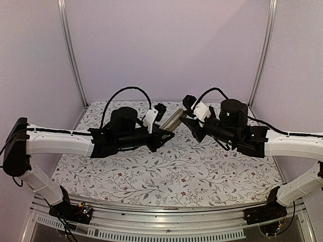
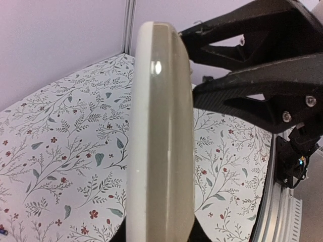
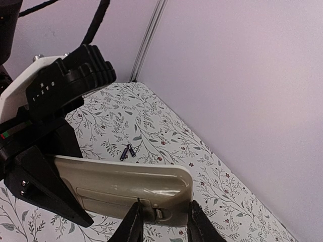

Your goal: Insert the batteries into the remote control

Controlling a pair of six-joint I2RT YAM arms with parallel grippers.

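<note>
A pale, glossy remote control (image 1: 173,121) is held in the air above the table, tilted up toward the right, with my left gripper (image 1: 164,135) shut on its lower end. In the left wrist view the remote (image 2: 164,126) rises between the fingers. My right gripper is part open at the remote's free end. Its dark fingertips (image 3: 132,222) appear on both sides of a small notch there, and whether they touch the casing cannot be told. A panel outline shows on the remote's side (image 3: 116,194). Two small dark batteries (image 3: 124,153) lie together on the table beyond.
The flowered tabletop (image 1: 176,176) is otherwise bare. Plain walls (image 1: 166,50) enclose the back and sides, and a metal rail (image 1: 151,214) runs along the front. Both grippers are close together over the middle, leaving little room between them.
</note>
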